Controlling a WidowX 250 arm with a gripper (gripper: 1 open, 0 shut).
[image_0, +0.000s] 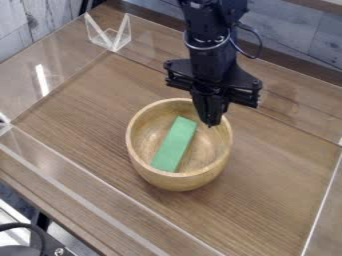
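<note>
A round tan wooden bowl sits on the wooden table with a green rectangular block lying inside its left half. The dark robot arm hangs from the top centre, and its gripper is above the bowl's back rim. The fingertips are small and dark, and I cannot make out whether they are open or shut.
The wooden tabletop is clear to the left and right of the bowl. A clear V-shaped stand made of flat panels stands at the back left. A clear border runs along the back right.
</note>
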